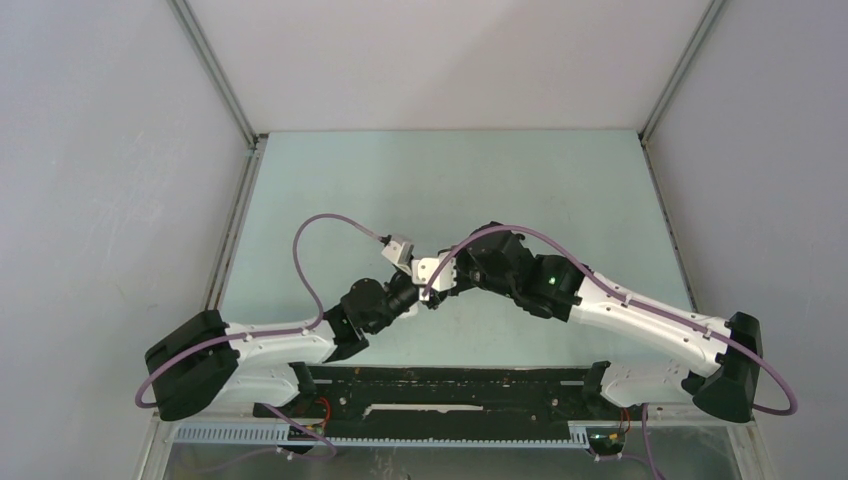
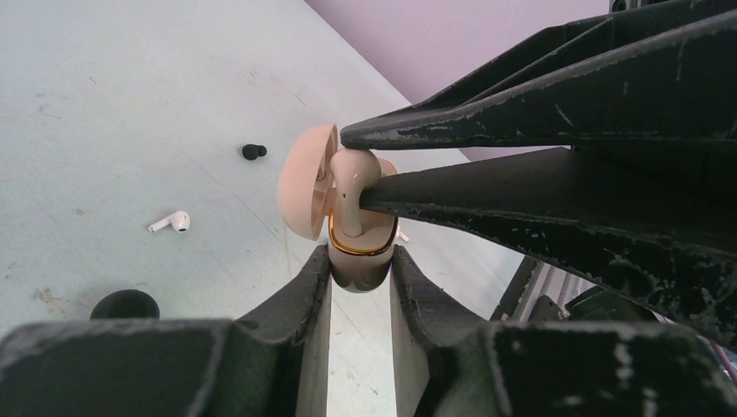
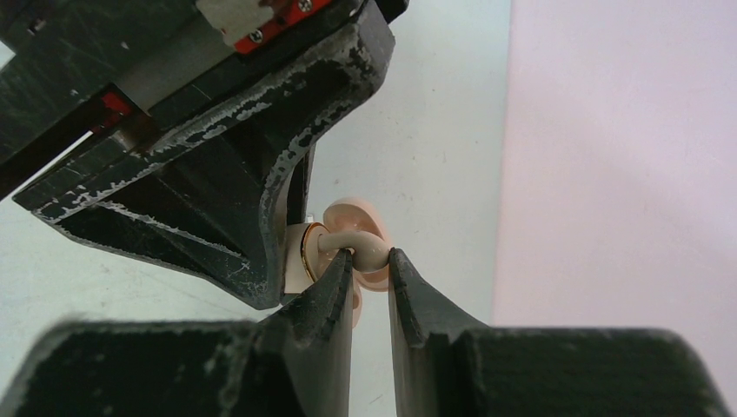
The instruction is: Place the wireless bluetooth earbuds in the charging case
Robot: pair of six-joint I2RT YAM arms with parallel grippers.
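Observation:
A pale pink charging case point(image 2: 358, 271) with a gold band and raised lid point(image 2: 302, 187) is upright in the left wrist view. My left gripper is shut on its lower body. A pink earbud point(image 2: 355, 170) has its head pinched in my right gripper, which is shut. Its stem points toward the case and its tip is at the case's opening in both wrist views; how deep it sits cannot be told. In the top view the two grippers meet near the table's middle and hide case and earbud.
A white earbud point(image 2: 180, 221) and a black earbud point(image 2: 254, 151) lie on the table in the left wrist view. A dark round object point(image 2: 126, 305) is nearer the left gripper. The table's far half point(image 1: 440, 175) is clear.

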